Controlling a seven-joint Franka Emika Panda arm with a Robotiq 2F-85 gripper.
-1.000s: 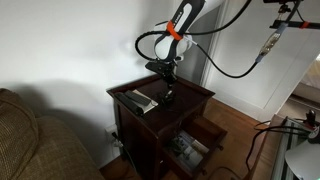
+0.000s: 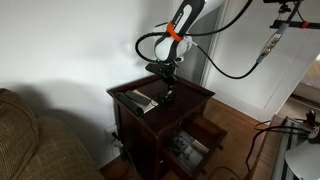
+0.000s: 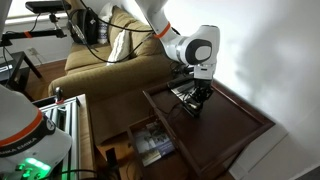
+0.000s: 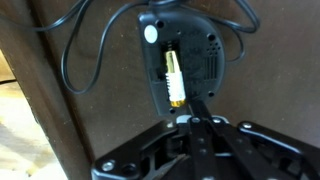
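A black, rounded device lies on the dark dresser top, with an elongated slot facing up in the wrist view. In that slot rests a white-and-gold battery-like cylinder. My gripper is close to the device's lower edge, its fingers together and nothing visible between them. Whether the fingertips touch the device cannot be told. From outside, the gripper points down over the dresser; in the other exterior view, the gripper is small and dark, so its fingers do not show clearly.
Black cable loops around the device. A pale item lies at the dresser's left side. Below, an open drawer juts out with several things inside. Bare dresser top shows beside the arm.
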